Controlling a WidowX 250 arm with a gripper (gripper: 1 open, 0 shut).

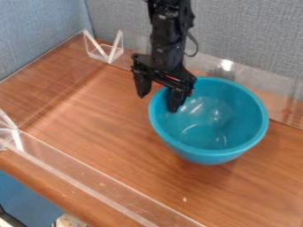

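A large teal bowl point(225, 137) sits on the wooden table. My black gripper point(158, 95) comes down from the top at its back-left, fingers spread apart: one hangs outside the bowl to the left, the other reaches over or just inside the bowl's left rim. The gripper is open, and I cannot tell whether it touches the rim.
Clear plastic barriers edge the table at the back, left and front point(106, 191). The wooden surface point(71, 106) left of the bowl is clear. A grey padded wall stands behind.
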